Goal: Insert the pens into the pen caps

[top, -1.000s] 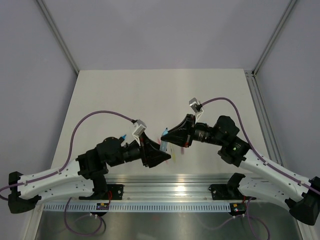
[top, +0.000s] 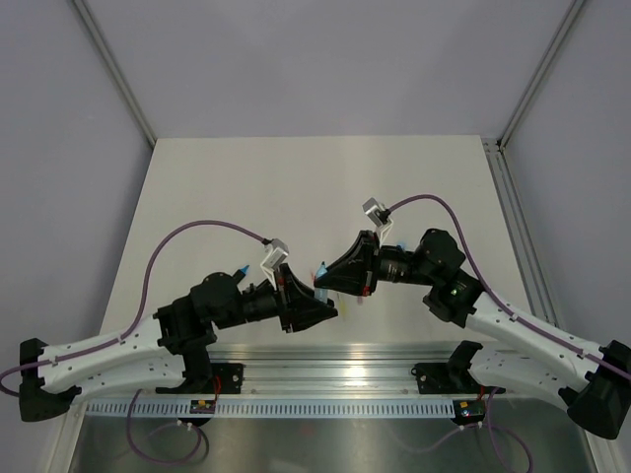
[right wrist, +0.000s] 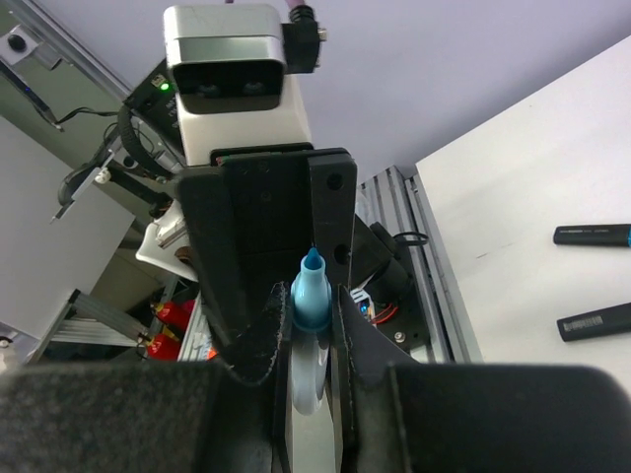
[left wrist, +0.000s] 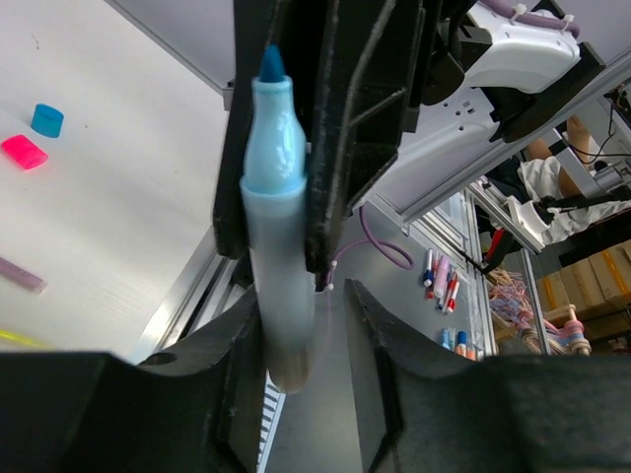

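Note:
A light blue pen point(left wrist: 276, 227) with a dark blue tip stands upright between my grippers, above the front of the table. My right gripper point(top: 326, 275) is shut on it at its upper part; in the right wrist view the tip point(right wrist: 312, 264) rises between the fingers. My left gripper point(top: 313, 307) is at the lower end, its fingers on either side of it in the left wrist view, partly open; I cannot tell whether they touch it. The lower part looks like one body with the upper, with a seam below the tip.
On the white table point(top: 296, 177) lie a pink cap point(left wrist: 24, 152), a blue cap point(left wrist: 47, 120), a pink pen point(left wrist: 18, 272) and dark markers point(right wrist: 592, 322). The back of the table is clear.
My right gripper and the pen have shifted slightly left compared with one second ago.

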